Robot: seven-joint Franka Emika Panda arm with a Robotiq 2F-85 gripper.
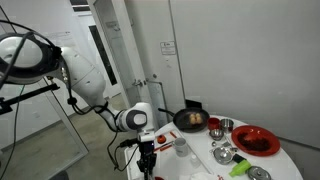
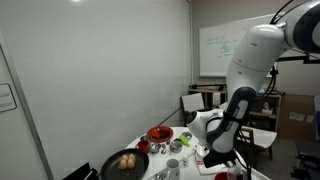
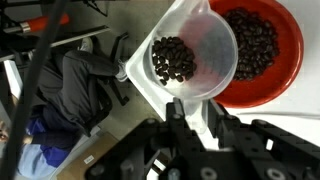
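Observation:
A clear cup (image 3: 218, 60) with dark beans (image 3: 174, 60) inside fills the upper middle of the wrist view. My gripper is shut on the near end of this cup, at its handle. Beside and partly behind the cup is a red bowl (image 3: 283, 82), also with dark beans in it. Exterior view 1 has my gripper (image 1: 148, 170) low at the table's near left edge, with a sliver of the red bowl (image 1: 158, 178) at the frame's bottom. The cup is too small to make out there.
On the white table (image 1: 205, 160) stand a metal mug (image 1: 181, 147), a black pan (image 1: 202, 125) with brownish things, and several metal pots and lids. A red plate (image 1: 268, 148) lies farther right. Beyond the table edge, the wrist view shows a seated person (image 3: 90, 95).

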